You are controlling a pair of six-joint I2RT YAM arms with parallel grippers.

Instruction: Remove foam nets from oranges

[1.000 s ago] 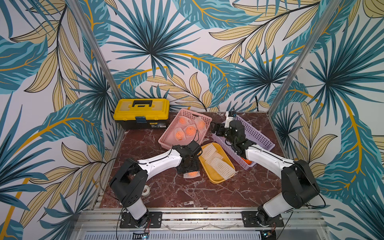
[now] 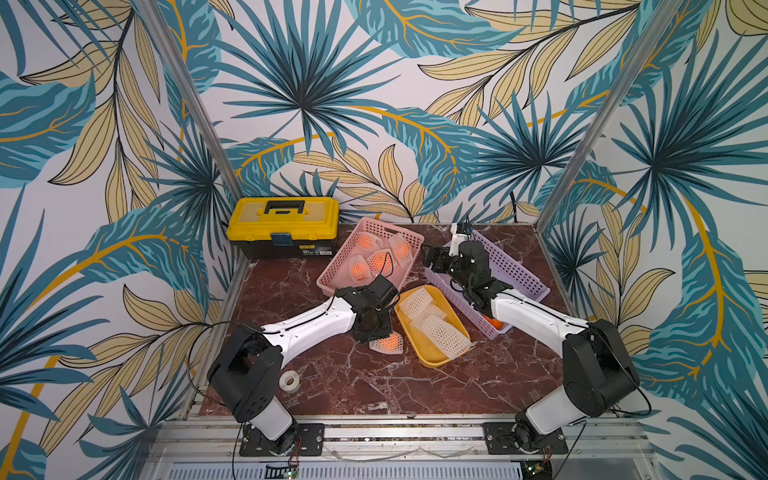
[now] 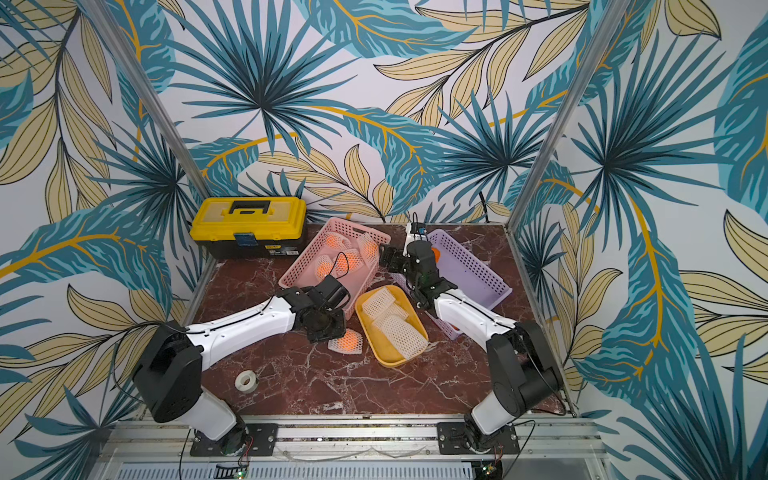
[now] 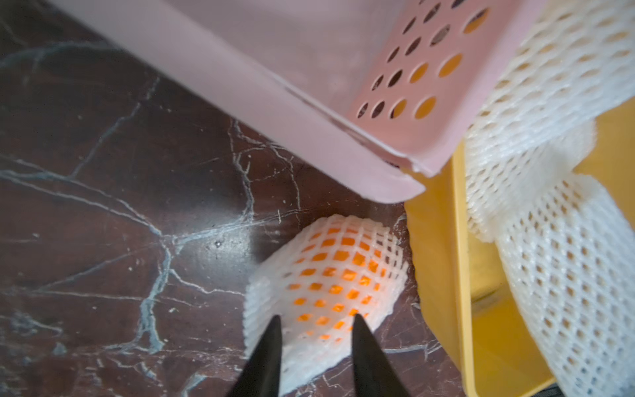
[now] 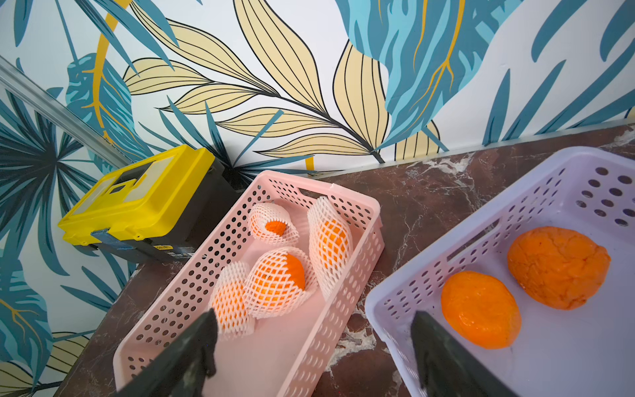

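An orange in a white foam net (image 4: 330, 278) lies on the table beside the yellow tray. My left gripper is over its near end, its fingers part open with a gap between them; contact with the net cannot be made out. Several netted oranges (image 5: 274, 281) rest in the pink basket (image 5: 158, 330). At least three bare oranges (image 5: 481, 309) sit in the purple basket (image 5: 463, 248). Between the two baskets, my right gripper stands wide open and empty. Removed foam nets (image 2: 442, 334) are piled in the yellow tray (image 2: 424, 354).
A yellow-and-black toolbox (image 2: 282, 224) stands at the back left. A white tape roll (image 2: 289, 381) lies near the left arm. The pink basket's corner comes close to the tray. Bare table shows along the front.
My left gripper has drawn back slightly to the left, and more of the netted orange shows from above. The right arm stays put.
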